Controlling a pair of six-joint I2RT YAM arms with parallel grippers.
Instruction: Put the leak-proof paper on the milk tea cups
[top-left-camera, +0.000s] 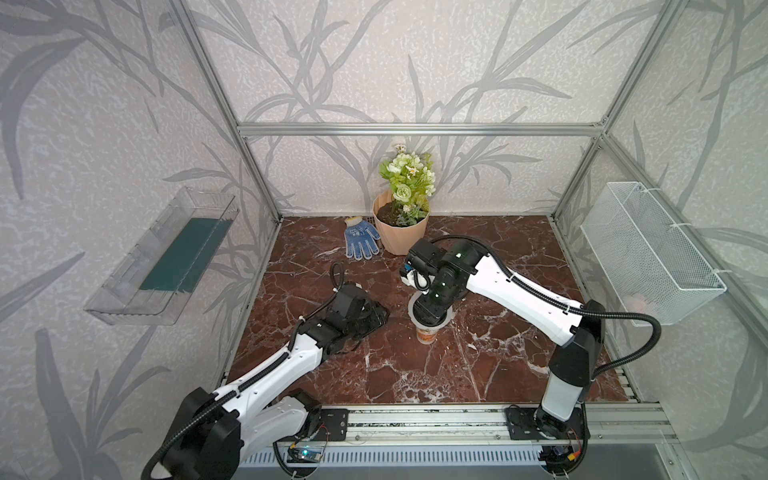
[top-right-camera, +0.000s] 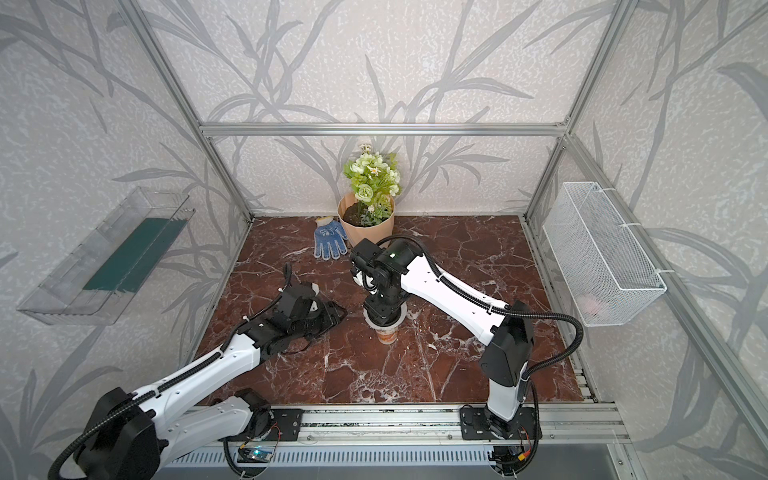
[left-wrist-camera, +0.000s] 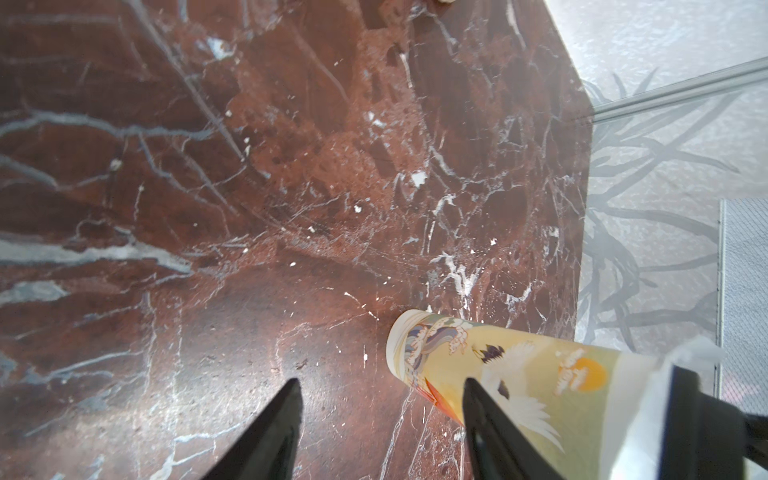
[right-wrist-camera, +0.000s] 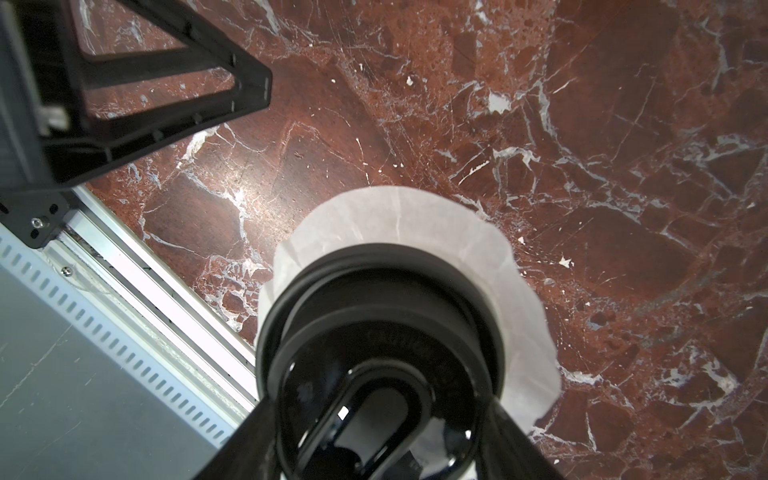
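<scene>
A printed milk tea cup (left-wrist-camera: 512, 384) stands mid-table. A round white paper (right-wrist-camera: 400, 212) lies over its top with a ruffled edge. A black lid (right-wrist-camera: 376, 344) sits on the paper, and my right gripper is shut on it, over the cup. My left gripper is left of the cup, open, with bare table between its fingers.
A potted plant (top-left-camera: 400, 236) and a blue glove (top-left-camera: 361, 240) are at the back. A clear tray (top-left-camera: 120, 304) hangs on the left wall, a white mesh basket (top-left-camera: 648, 264) on the right. The table's sides are clear.
</scene>
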